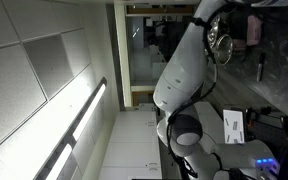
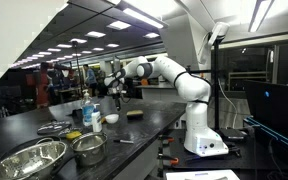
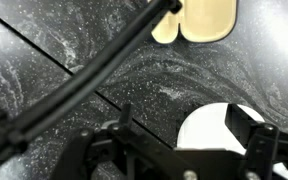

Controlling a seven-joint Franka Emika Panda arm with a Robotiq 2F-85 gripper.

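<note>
My gripper is open in the wrist view, its two black fingers wide apart with nothing seen between them. A round white bowl or plate (image 3: 209, 126) lies below, partly covered by the right finger and the gripper body. Farther up is a pale yellow tray-like piece (image 3: 209, 20), cut off by the frame's top. In exterior view 2, the white bowl (image 2: 111, 118) and the yellow piece (image 2: 135, 113) are on the dark counter, beneath the reaching arm. The gripper is too small there to tell whether it is open or shut.
Metal pots (image 2: 89, 151) and a strainer-like bowl (image 2: 32, 160) stand nearer that camera. A blue-topped bottle (image 2: 88, 109) and a white bottle (image 2: 96, 123) stand close to the white bowl. A dark cable or bar (image 3: 84, 75) crosses the wrist view. Bare counter (image 3: 149, 95) shows around the bowl.
</note>
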